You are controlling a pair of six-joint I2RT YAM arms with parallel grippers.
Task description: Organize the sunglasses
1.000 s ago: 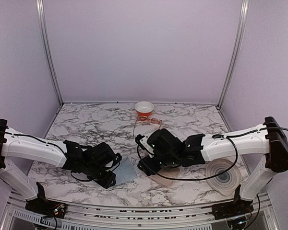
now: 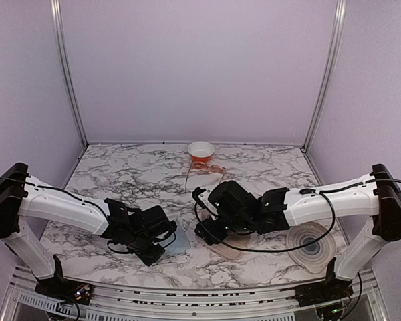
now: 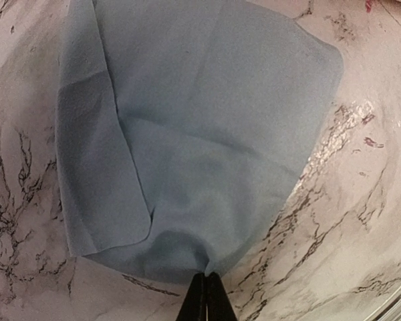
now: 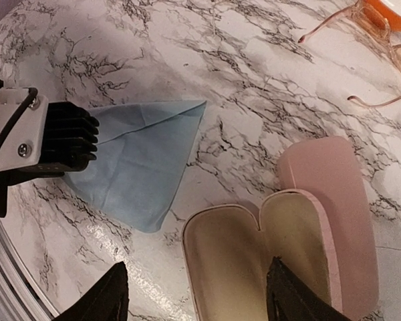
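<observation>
The pink-framed sunglasses [image 2: 216, 168] lie with their arms unfolded at the back of the table, partly visible at the top right of the right wrist view. Open and turned up, the pink glasses case [image 4: 321, 200] shows its beige lining. Over its near-left side my right gripper is apart-jawed and open, with no object gripped. A blue cloth [image 3: 207, 154] lies left of the case, one side folded over. At the cloth's lower edge my left gripper is shut, and the fabric gathers into a crease at its fingertips.
A white and orange bowl [image 2: 201, 151] stands behind the sunglasses. Round clear lids [image 2: 311, 246] lie at the right front, under the right arm. Bare marble lies at the back left and back right.
My left arm has shifted slightly right and toward the table's front edge, covering more of the cloth. The right arm has moved only slightly. Sunglasses and bowl are unmoved.
</observation>
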